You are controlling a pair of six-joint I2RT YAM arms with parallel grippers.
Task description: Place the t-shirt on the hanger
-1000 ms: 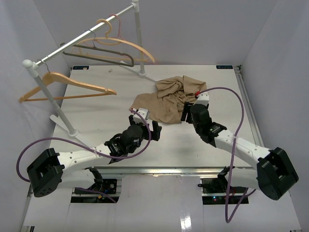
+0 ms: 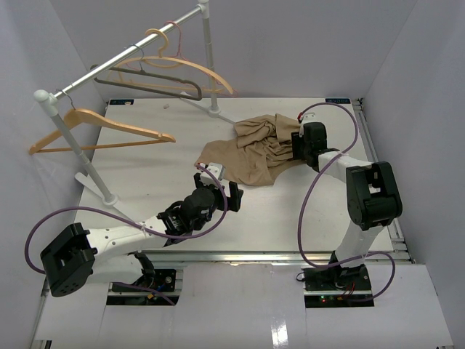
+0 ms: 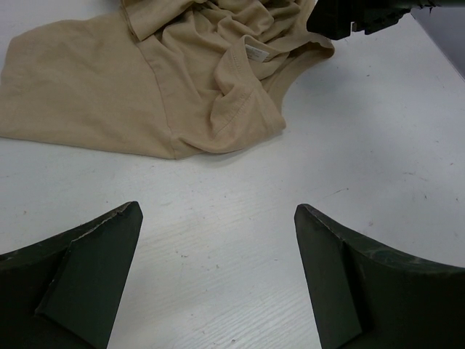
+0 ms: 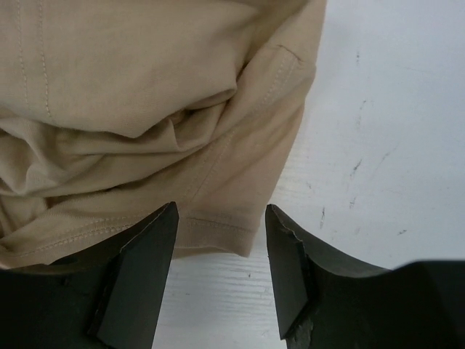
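A tan t-shirt [image 2: 247, 160] lies crumpled on the white table's back middle, its hem and seams showing in the right wrist view [image 4: 131, 87]. My right gripper [image 2: 298, 145] is over the shirt's right edge, fingers apart above the fabric in its wrist view. My left gripper [image 2: 218, 195] stands open over bare table in front of the shirt, nothing between its fingers. Wooden hangers [image 2: 109, 122] and a grey hanger [image 2: 145, 90] hang on a white rail at the left.
The rack's front post [image 2: 83, 157] stands behind the left arm. Bare table [image 2: 283, 218] shows in front of the shirt and at the right. Grey walls close in both sides and the back.
My right arm has moved back and to the right, its gripper now at the shirt's right edge. The left arm and the shirt look unchanged.
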